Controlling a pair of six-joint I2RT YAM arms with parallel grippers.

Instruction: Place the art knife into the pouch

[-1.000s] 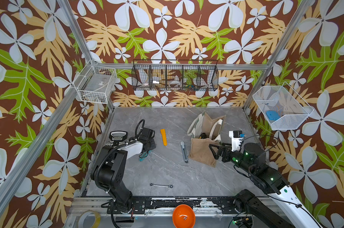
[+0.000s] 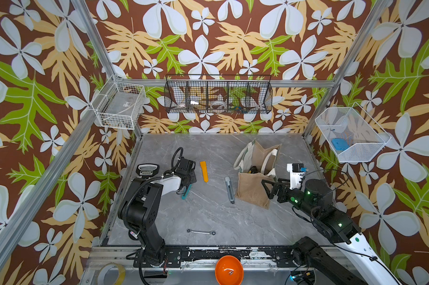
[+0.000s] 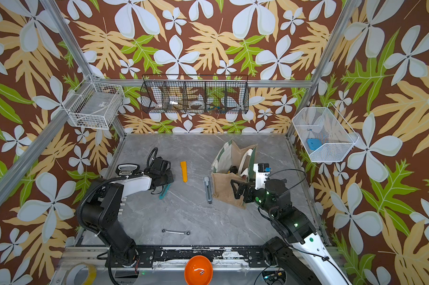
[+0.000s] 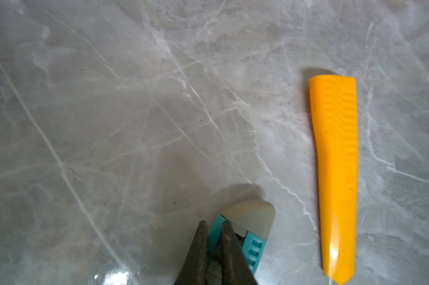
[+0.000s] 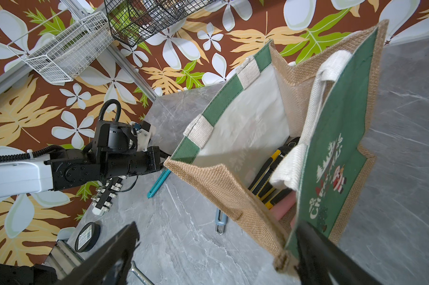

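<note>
A teal art knife (image 4: 254, 251) with a grey end lies under my left gripper. The left fingertips are close together over the knife, teal showing between them; whether they grip it is unclear. In the right wrist view the teal knife's free end (image 5: 157, 184) points down and left from that gripper. An orange knife (image 4: 338, 171) lies to its right on the table. Farther right is a blue-grey knife (image 2: 229, 190), beside the pouch, a tan burlap bag (image 2: 254, 190). My right gripper is open at the pouch's front edge, empty.
Inside the pouch are yellow-and-black knives (image 5: 266, 171) and a pink item (image 5: 283, 205). A wrench (image 2: 201, 232) lies near the front edge, with an orange bowl (image 2: 229, 270) beyond it. A black-framed object (image 2: 147, 170) sits at the left. The table's front right is clear.
The left arm has shifted slightly right. The teal knife has turned to a steeper angle, its free end now farther right. The right arm and pouch look unchanged.
</note>
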